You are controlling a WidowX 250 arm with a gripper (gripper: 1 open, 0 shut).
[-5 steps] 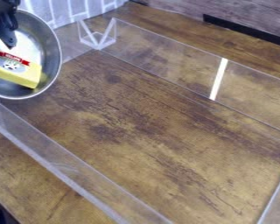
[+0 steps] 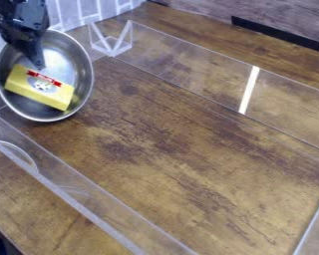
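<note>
A metal bowl (image 2: 67, 105) hangs from my gripper at the upper left, held by its rim and tilted toward the view, with a yellow box (image 2: 37, 93) bearing a red label inside it. My dark gripper (image 2: 29, 52) reaches in from the top left corner over the bowl's upper part. It is shut, with only the bowl's thin rim between its fingertips.
A wooden table (image 2: 175, 149) fills the view, with clear plastic walls along its sides and a small clear bracket (image 2: 111, 40) at the back left. The middle is clear.
The bowl with the yellow box has shifted slightly right from where it was, and my gripper has moved right along with it.
</note>
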